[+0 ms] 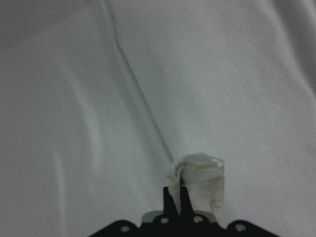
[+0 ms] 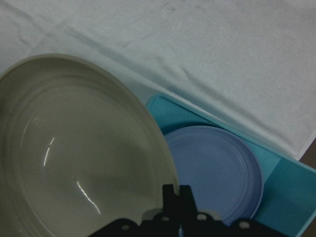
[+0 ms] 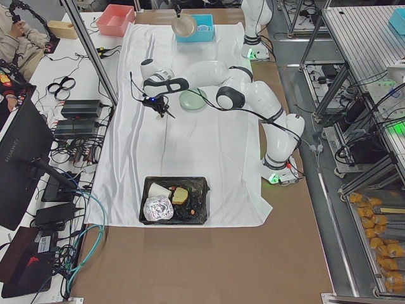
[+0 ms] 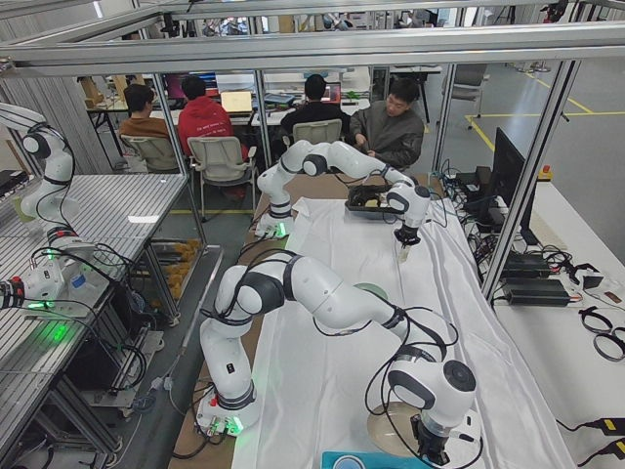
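My left gripper is shut on a crumpled whitish paper piece (image 1: 202, 182), held over the white cloth left of the green plate (image 3: 193, 99). At the far end, my right gripper is shut on the rim of a beige plate (image 2: 84, 158), which overlaps the blue bin (image 2: 281, 192) holding a blue plate (image 2: 212, 168).
A black tray (image 3: 145, 202) with foil, a white item and a yellow piece lies at one end of the white cloth (image 3: 177, 145). A pink bin (image 3: 116, 19) sits beside the cloth on the side table. The cloth's middle is largely clear.
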